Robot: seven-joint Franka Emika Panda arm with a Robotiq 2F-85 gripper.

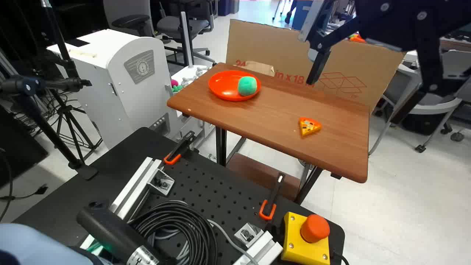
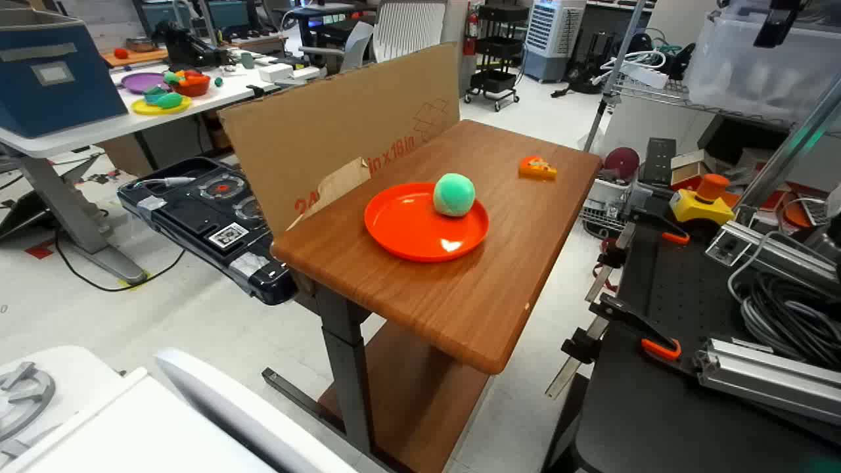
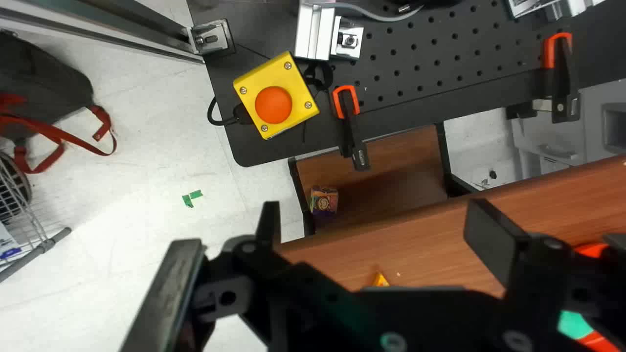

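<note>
My gripper (image 1: 357,97) hangs high above the table's right part in exterior view 1, its fingers wide apart and nothing between them. The wrist view shows the same open gripper looking down over the table's edge. A round orange-red plate (image 2: 402,228) lies on the brown table (image 2: 504,236). Resting on the plate is a mint-green ball (image 2: 454,194), off-centre towards its rim. Apart from the plate, a small pizza-slice toy (image 1: 309,126) sits on bare wood. Only a tip of the slice (image 3: 381,279) shows past the gripper body in the wrist view.
A cardboard sheet (image 1: 282,53) stands along the table's back edge. Across a gap lies a black perforated bench (image 1: 212,185) with clamps, coiled cable and a yellow box with an orange button (image 1: 307,238). Bare tabletop separates plate and slice.
</note>
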